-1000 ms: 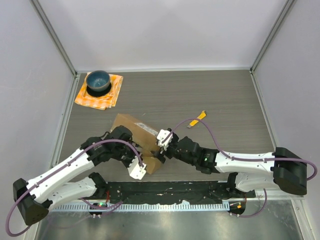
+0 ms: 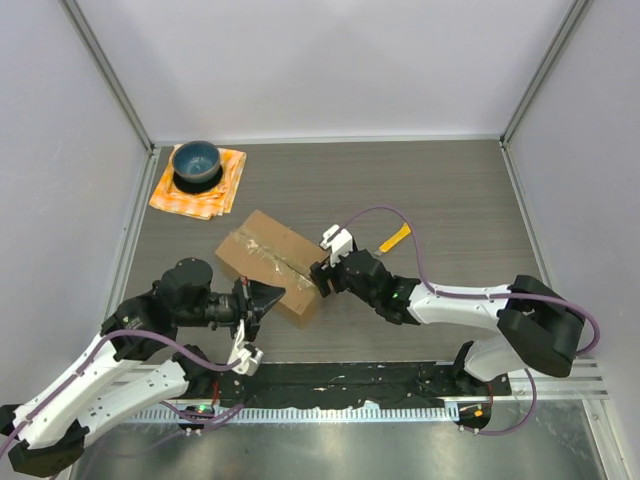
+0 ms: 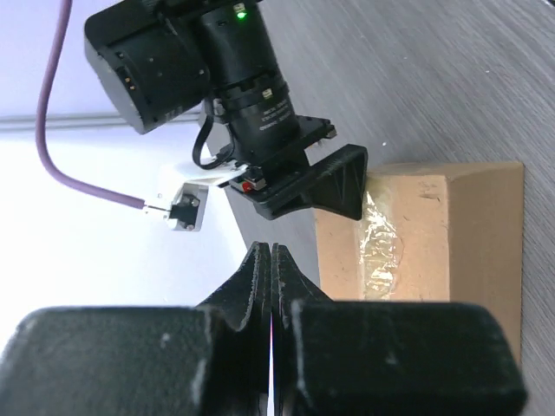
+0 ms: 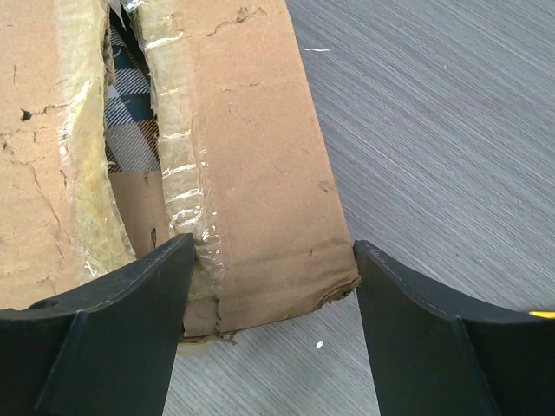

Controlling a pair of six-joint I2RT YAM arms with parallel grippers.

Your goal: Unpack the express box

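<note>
A brown cardboard box (image 2: 262, 252) lies tilted across the table, its taped seam facing up. In the right wrist view that seam is split, and dark checked cloth (image 4: 130, 117) shows inside. My right gripper is part open at the box's near end, one fingertip by the split tape and the other just beyond the flap's outer edge. Nothing shows that it grips the cardboard. Over the box's near left part, my left gripper (image 2: 278, 293) is shut. Its fingers (image 3: 260, 282) meet in the left wrist view with nothing seen between them.
A yellow-handled cutter (image 2: 396, 238) lies to the right of the box. At the back left, a blue bowl (image 2: 197, 160) stands on an orange checked cloth (image 2: 190, 204). The back middle and far right of the table (image 2: 440, 190) are clear.
The box's white label has gone from sight and its taped seam now faces up. My left arm has shifted left. My right gripper has edged back at the box's right end.
</note>
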